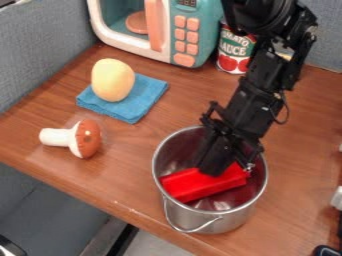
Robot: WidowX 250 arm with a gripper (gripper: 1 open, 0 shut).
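Observation:
A black arm reaches down from the top right, its gripper (222, 160) inside a metal pot (214, 218) near the front edge of the table. Under the gripper, a red block (194, 184) lies in the pot, partly hidden by the fingers. Whether the fingers are open or closed on the block is not clear from this view.
At left, a pale yellow toy rests on a blue cloth (127, 105), with a toy mushroom (83, 138) in front of it. A toy microwave (187, 35) and a tomato can (235, 52) stand at the back. Small objects sit at the right edge.

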